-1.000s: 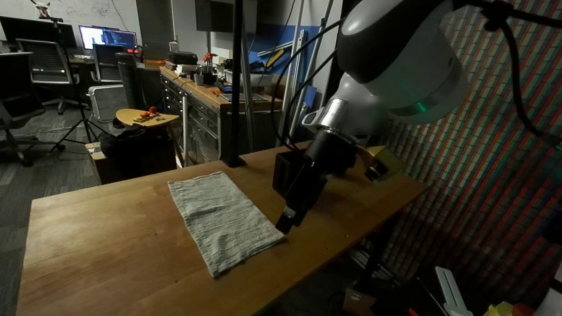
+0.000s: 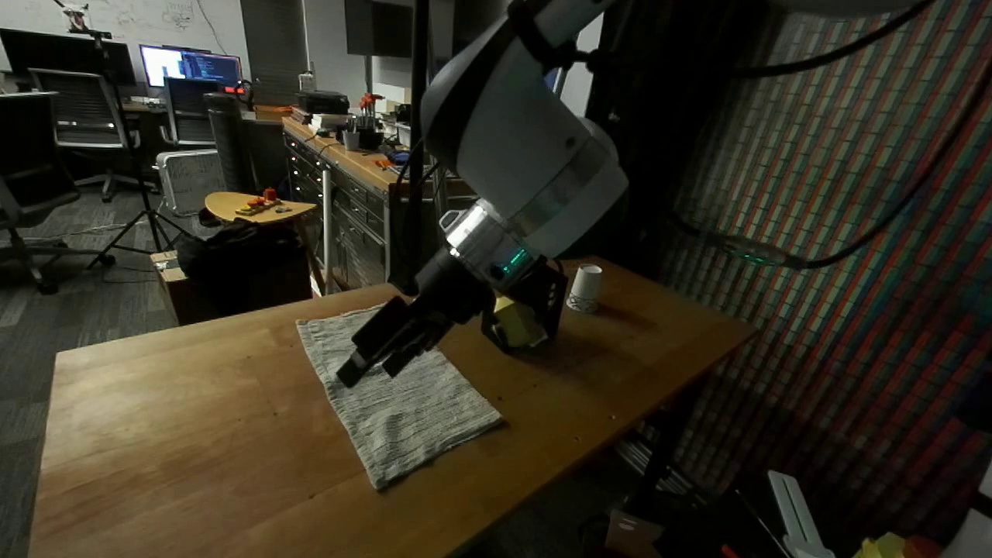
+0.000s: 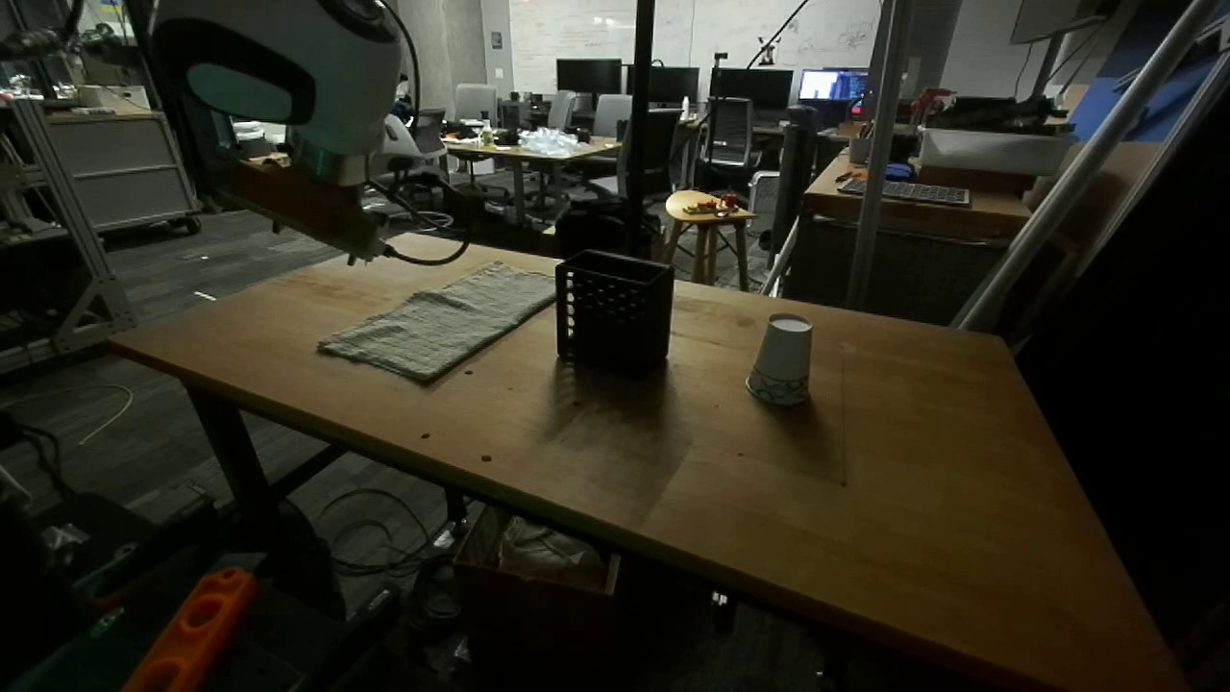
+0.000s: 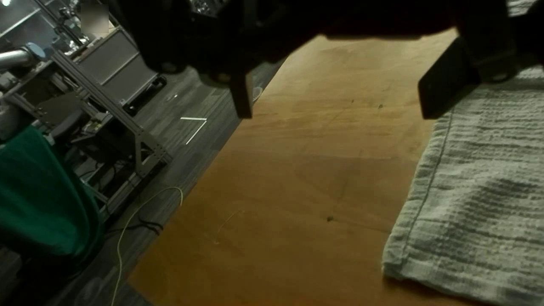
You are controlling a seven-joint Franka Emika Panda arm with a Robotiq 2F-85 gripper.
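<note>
A pale grey-green cloth [image 2: 409,414] lies flat on the wooden table, its edge also filling the right side of the wrist view [image 4: 474,204]. Above the cloth's far half, in exterior view 1, hangs my gripper [image 2: 366,372], open with nothing between its fingers. The wrist view shows its two fingers [image 4: 449,81] wide apart over bare wood beside the cloth. A black perforated basket [image 3: 614,311] stands beside the cloth. Further along the table is a white paper cup [image 3: 780,359], upside down. The gripper's fingertips are not discernible in exterior view 2.
The wooden table [image 3: 922,496] is bare around the cup and along its near side. In exterior view 1 the arm partly covers the basket. A small stool [image 2: 260,206] and a drawer cabinet [image 2: 358,200] stand beyond the table.
My gripper has swung left in exterior view 1, from the cloth's right corner to above its far half. The cup has come into sight behind the arm. The cloth has not moved.
</note>
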